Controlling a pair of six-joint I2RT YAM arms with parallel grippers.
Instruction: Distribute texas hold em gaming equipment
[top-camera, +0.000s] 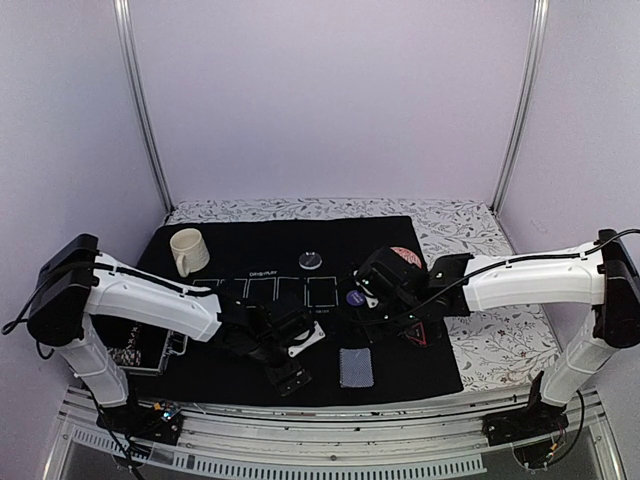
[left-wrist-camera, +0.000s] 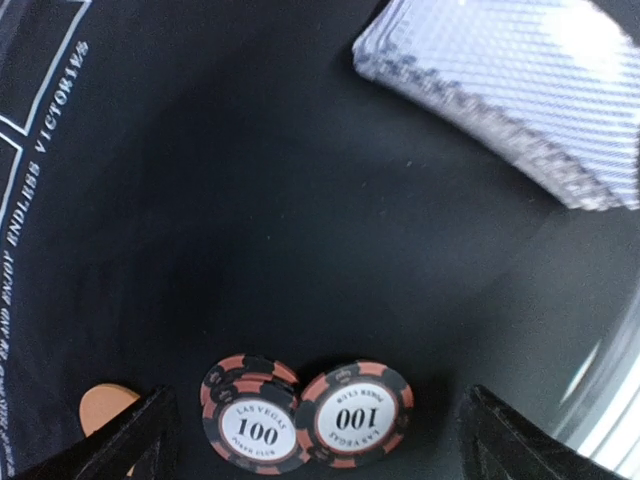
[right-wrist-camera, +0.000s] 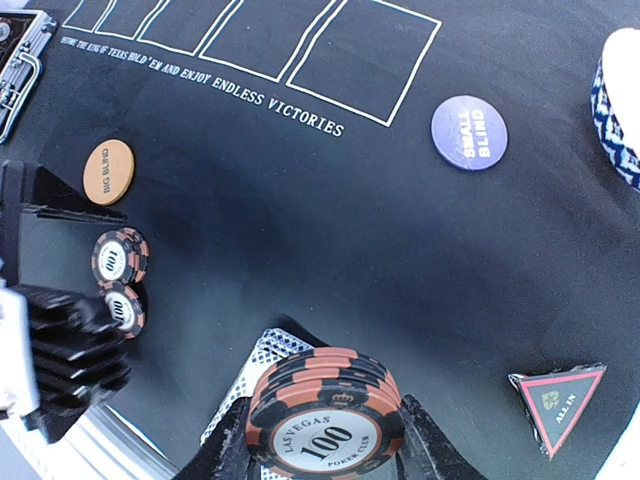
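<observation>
My right gripper is shut on a stack of 100 chips (right-wrist-camera: 325, 410), raised above the mat. Below my open left gripper lie more 100 chips (left-wrist-camera: 355, 410) in two short piles, between its fingers in view but not visibly held. The big blind button (right-wrist-camera: 108, 172) lies beside them, the small blind button (right-wrist-camera: 469, 132) near the printed card boxes, the ALL IN triangle (right-wrist-camera: 555, 405) at right. A card deck (top-camera: 356, 367) lies at the front middle of the mat.
A mug (top-camera: 188, 250) stands back left, a chip case (top-camera: 140, 355) front left. A patterned bowl (right-wrist-camera: 620, 100) is at the right. The back of the mat (top-camera: 250, 235) is mostly clear.
</observation>
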